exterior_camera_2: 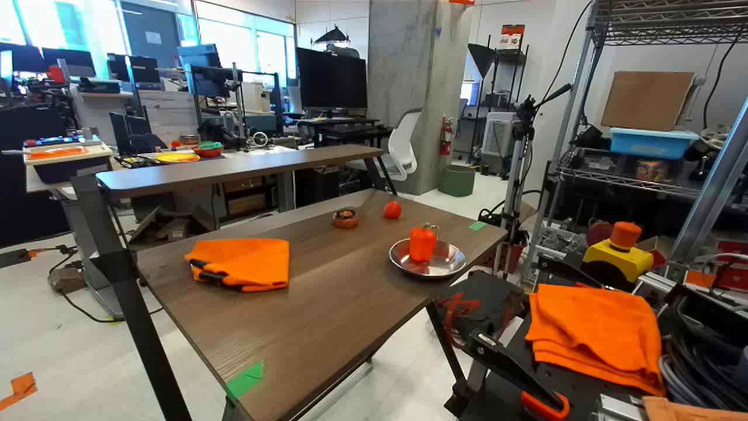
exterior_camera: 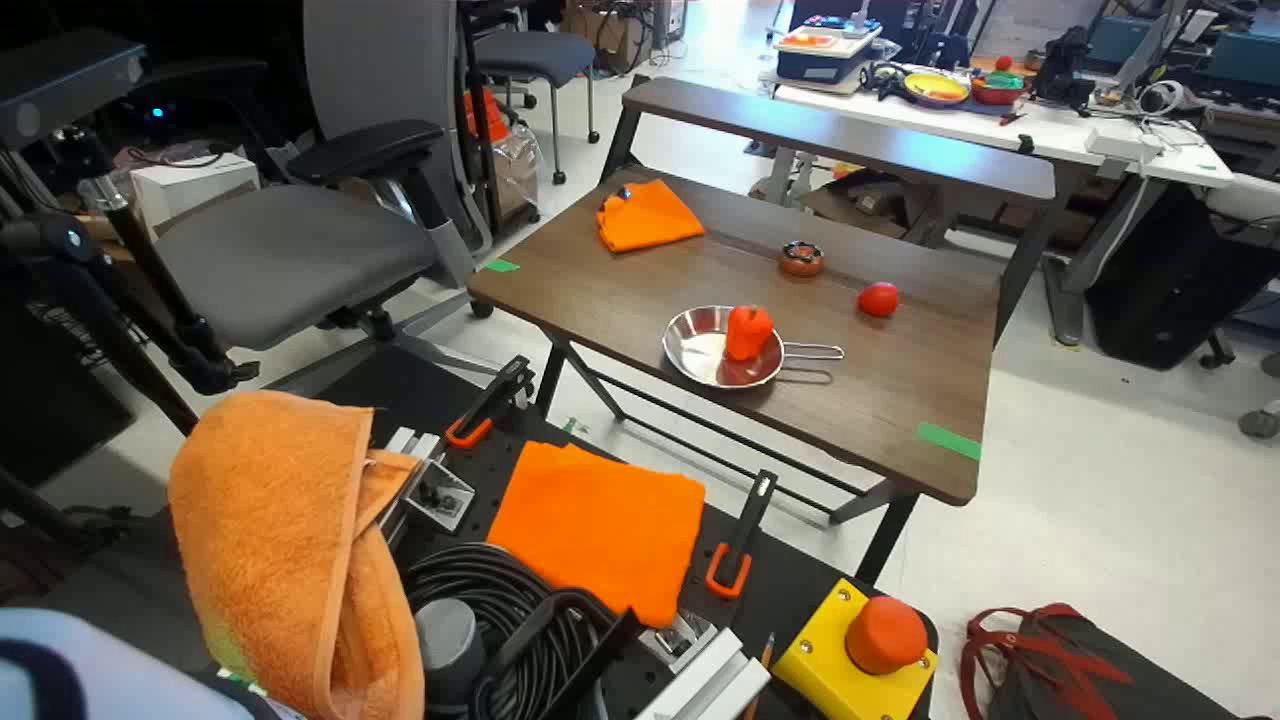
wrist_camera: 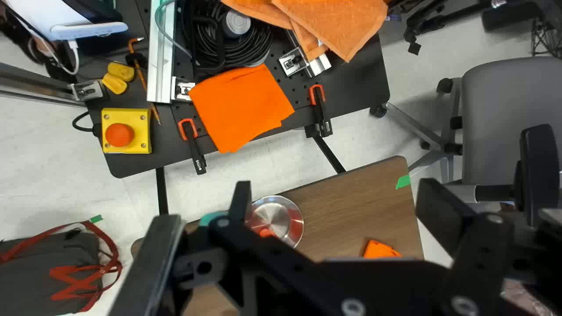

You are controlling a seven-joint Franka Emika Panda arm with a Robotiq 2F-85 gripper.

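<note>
My gripper shows only in the wrist view, its two dark fingers wide apart and nothing between them. It is high above the brown table (exterior_camera: 564, 270). On that table a shiny metal pan (exterior_camera: 693, 348) holds an orange-red, pepper-like thing (exterior_camera: 749, 332), standing upright. In the wrist view the pan (wrist_camera: 287, 213) is partly covered by the gripper's left side. A red, tomato-like ball (exterior_camera: 878, 299) and a small brown bowl-like item (exterior_camera: 801, 258) rest farther back. An orange cloth (exterior_camera_2: 242, 261) lies folded at the other end.
A raised shelf (exterior_camera: 840, 132) runs along the table's back edge. Beside the table, a black bench (wrist_camera: 358, 87) carries another orange cloth (exterior_camera: 600, 522), clamps, coiled cable and a yellow box with a red button (exterior_camera: 858, 654). A grey chair (exterior_camera: 294, 252) stands close by. The table's middle is clear.
</note>
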